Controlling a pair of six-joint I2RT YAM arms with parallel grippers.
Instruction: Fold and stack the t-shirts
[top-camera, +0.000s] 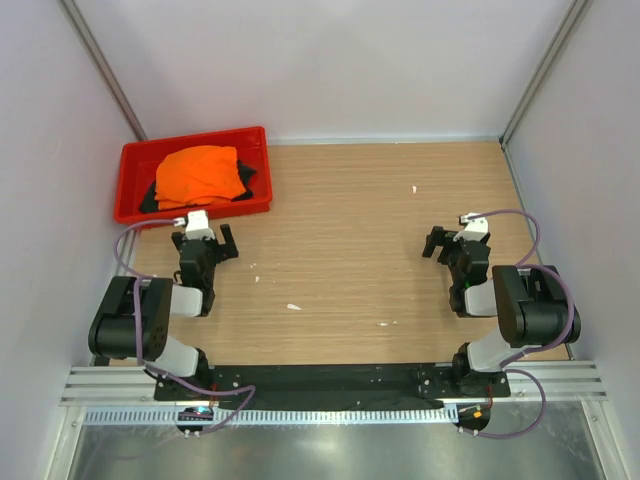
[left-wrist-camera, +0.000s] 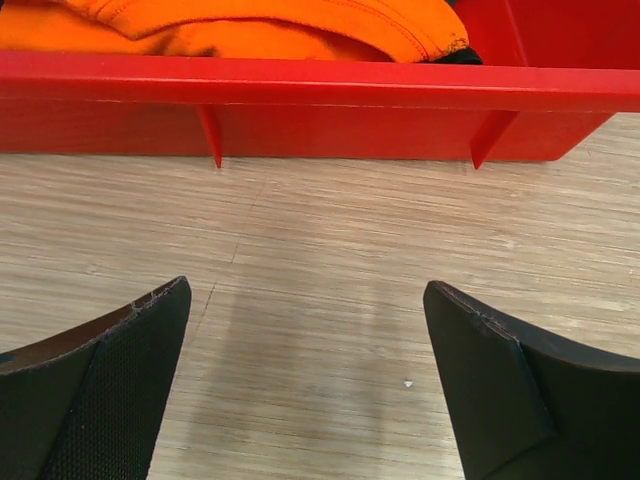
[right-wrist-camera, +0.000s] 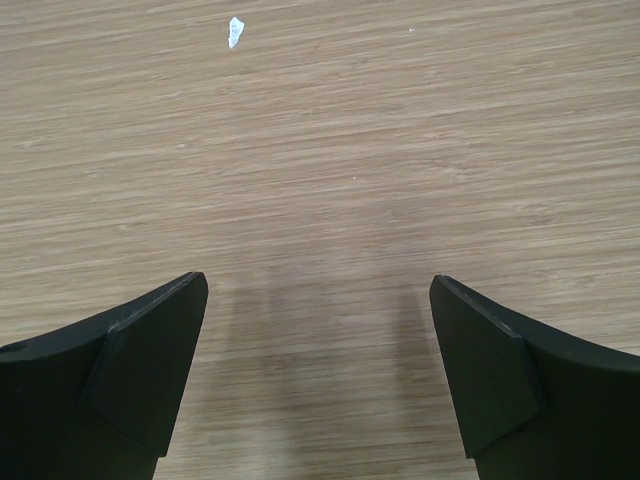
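An orange t-shirt lies on top of black cloth inside the red bin at the back left. In the left wrist view, part of the orange fabric shows behind the bin's near wall. My left gripper is open just in front of that bin, its fingers wide apart over bare table. On the right side of the table my right gripper also stands open, with only wood grain between its fingers. How many shirts the bin holds is hidden.
The wooden table is clear between the arms, apart from small white flecks such as the one near the front. White walls enclose the back and sides.
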